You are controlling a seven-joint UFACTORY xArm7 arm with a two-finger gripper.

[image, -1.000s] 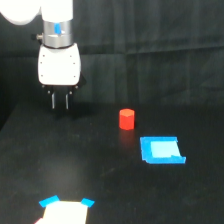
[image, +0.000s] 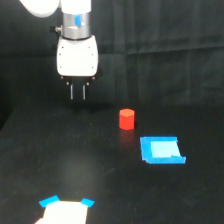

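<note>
A small red block (image: 127, 119) rests on the dark table right of the middle. My gripper (image: 77, 92) hangs above the table to the left of the block, pointing down and well apart from it. Its two thin fingers stand apart, with nothing showing between them. In front of the block and to its right lies a white square edged with blue tape (image: 164, 149), with nothing on it.
Near the front edge, a pale sheet or surface (image: 66, 212) with blue tape at its corners is partly cut off by the frame. A dark curtain (image: 160, 50) hangs behind the table. Dark tabletop lies clear between these things.
My gripper has moved to the right, closer to the red block, and a little upward. The block and the taped squares have stayed in place.
</note>
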